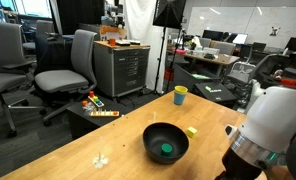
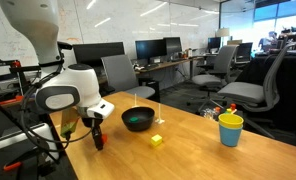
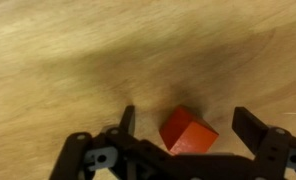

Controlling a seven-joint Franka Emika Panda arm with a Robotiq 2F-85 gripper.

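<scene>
An orange-red block (image 3: 189,132) lies on the wooden table between the fingers of my gripper in the wrist view, not clasped by them. The fingers stand wide, with a gap on either side of the block. In exterior view 2 the red block (image 2: 104,139) shows as a small patch by the gripper, low at the tabletop. A black bowl (image 1: 166,143) holds a green object (image 1: 167,149). A yellow block (image 2: 156,140) sits on the table to the right of the bowl. In exterior view 1 the arm hides the red block.
Farther along the table stands a blue and yellow cup (image 2: 230,130). A dark box (image 1: 88,119) with several colourful items lies at the table's edge. Bare tabletop (image 2: 203,160) stretches in front of the cup.
</scene>
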